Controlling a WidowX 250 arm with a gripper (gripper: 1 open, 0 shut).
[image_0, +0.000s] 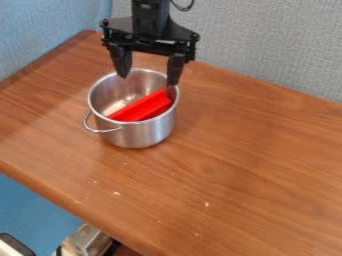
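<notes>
A steel pot (134, 131) with a wire handle stands on the wooden table in the left half of the view. A red elongated object (143, 106) lies inside it, slanting from lower left to upper right. My black gripper (148, 71) is above the pot's back rim, its two fingers spread wide apart with nothing between them.
The wooden table (254, 170) is bare to the right and front of the pot. Grey walls rise behind it. A metal fixture (86, 241) sits at the table's lower left edge.
</notes>
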